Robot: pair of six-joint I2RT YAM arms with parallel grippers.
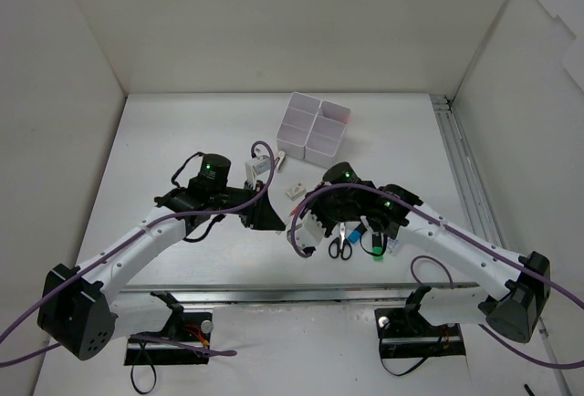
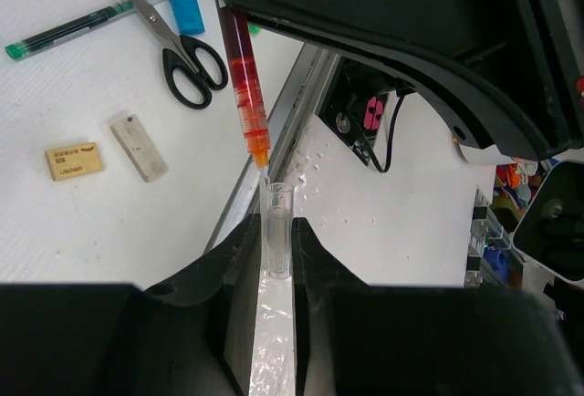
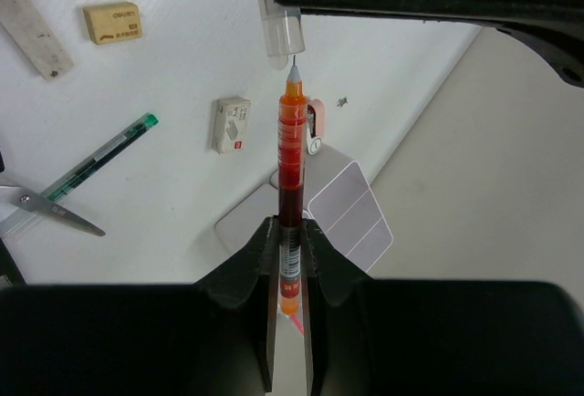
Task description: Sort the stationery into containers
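Near the table's middle, my left gripper is shut on a clear pen cap (image 2: 279, 209). My right gripper grips an orange-red pen (image 3: 291, 150), its tip close to the cap's open end. Scissors (image 1: 340, 244), a green pen (image 3: 119, 143), a tan eraser (image 2: 75, 161), a grey eraser (image 2: 139, 148), a white boxed eraser (image 3: 230, 125) and a blue-capped item (image 2: 182, 4) lie on the table. The grey compartment container (image 1: 312, 127) stands at the back middle.
The table (image 1: 155, 168) is clear at the left. A metal rail (image 1: 246, 294) runs along its front edge. Both arms meet over the middle, partly hiding items beneath. A small pink item (image 3: 316, 118) lies by the container.
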